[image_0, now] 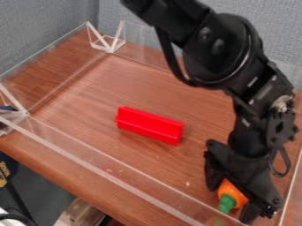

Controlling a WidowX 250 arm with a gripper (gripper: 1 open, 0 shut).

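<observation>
My black gripper (239,190) is low at the right front of the wooden table, its fingers around an orange toy carrot (229,192) with a green top that points toward the front edge. Whether the fingers press on the carrot or only surround it, I cannot tell. A red block (150,125) lies on the middle of the table, left of the gripper and apart from it.
The wooden table (106,88) has clear strips along its front and sides. White brackets (105,40) stand at the back left corner and at the left edge. The back and left of the table are otherwise free.
</observation>
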